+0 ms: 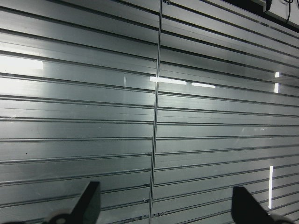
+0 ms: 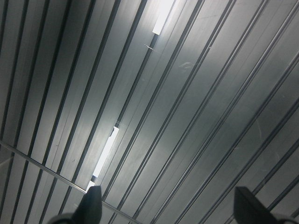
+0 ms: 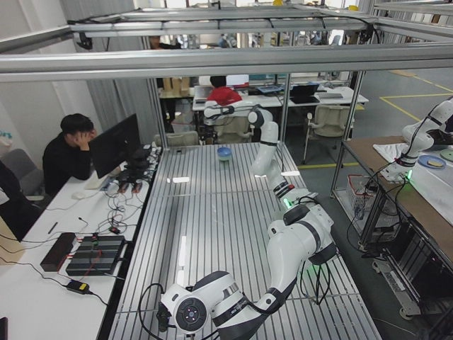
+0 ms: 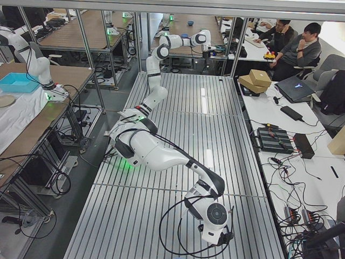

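A blue bowl stands at the far end of the slatted table, apparently on a small pale green object, with the far arm's gripper raised above and left of it. The near arm in the camera left view lies over the near end. In the left wrist view my left gripper is open, with bare slats between its fingers. My right gripper is also open over bare slats in the right wrist view. Neither wrist view shows the bowl.
The slatted table is clear through its middle. A side desk holds a monitor, boxes and cables. Another table with an arm stands on the other side. Aluminium beams frame the workspace, and people sit nearby.
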